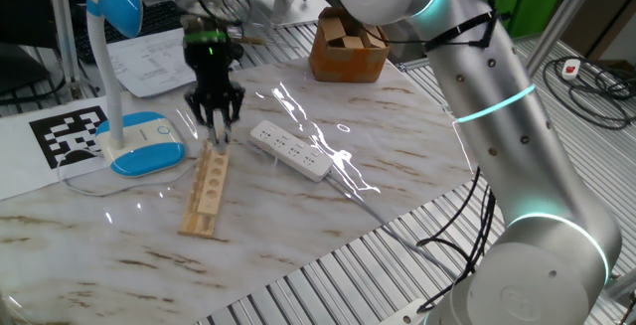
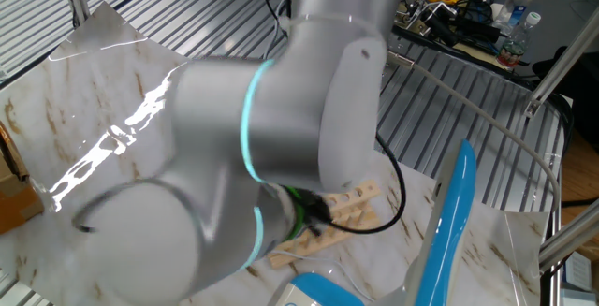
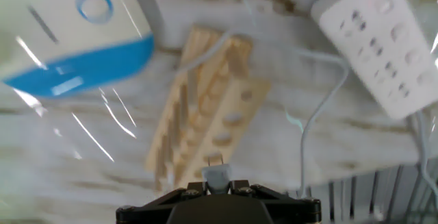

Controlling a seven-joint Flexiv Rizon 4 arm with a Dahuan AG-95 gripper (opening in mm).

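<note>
A small light-grey plug (image 3: 217, 176) with two thin prongs shows at the bottom of the wrist view. My gripper (image 1: 220, 144) appears shut on it, its fingertips at the far end of a wooden rack with holes (image 1: 212, 188). The same rack (image 3: 229, 125) lies beyond the plug in the wrist view, slightly blurred. A thin white cable (image 3: 321, 111) crosses the table and runs down towards the gripper. To the right lies a white power strip (image 1: 290, 150), its sockets (image 3: 376, 46) facing up. The arm hides most of the gripper in exterior view 2.
Left of the rack stands a blue and white lamp (image 1: 145, 146), its tall neck close to the arm. An open cardboard box (image 1: 348, 49) sits at the back. Bare marble tabletop (image 1: 109, 265) lies in front.
</note>
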